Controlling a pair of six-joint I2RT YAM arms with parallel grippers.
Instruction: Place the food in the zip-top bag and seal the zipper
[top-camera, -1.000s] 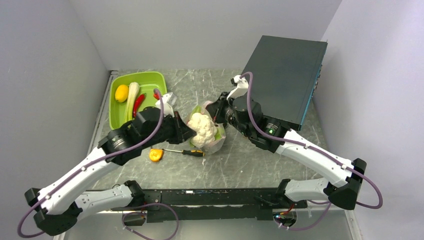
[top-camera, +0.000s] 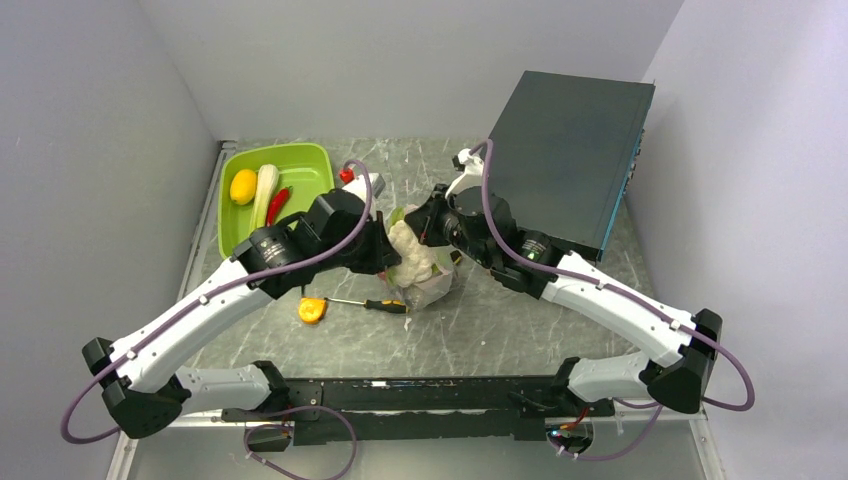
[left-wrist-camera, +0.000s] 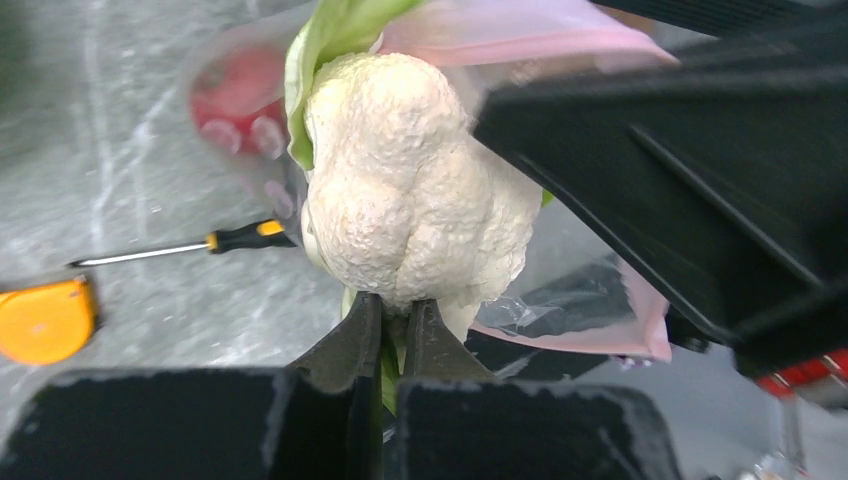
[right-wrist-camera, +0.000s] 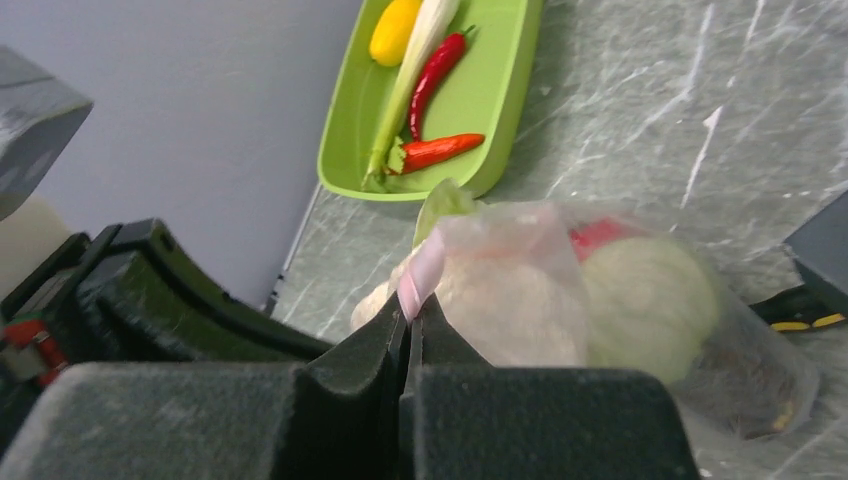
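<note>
White cauliflower (left-wrist-camera: 400, 180) with green leaves sits at the mouth of the clear zip top bag (right-wrist-camera: 560, 270), partly inside it. My left gripper is shut on the cauliflower's near end, where a leaf shows between its fingers. The bag's pink-tinted rim (left-wrist-camera: 540, 30) runs around the cauliflower. My right gripper is shut on that thin rim, on the side facing the right arm. Through the film, a pale green round item (right-wrist-camera: 650, 305) and something red (left-wrist-camera: 240, 95) show in the bag. How deep the cauliflower reaches is partly hidden by the grippers.
A green tray (top-camera: 300, 158) at the back left holds a yellow item (right-wrist-camera: 396, 30), a pale long stalk (right-wrist-camera: 425, 70) and red peppers (right-wrist-camera: 440, 80). A screwdriver (top-camera: 383, 305) and an orange tape measure (top-camera: 312, 310) lie in front. A large dark box (top-camera: 570, 160) stands back right.
My left gripper has shifted to the right and slightly up in the top view, bringing the cauliflower closer to the right gripper. The right arm has moved a little to the left.
</note>
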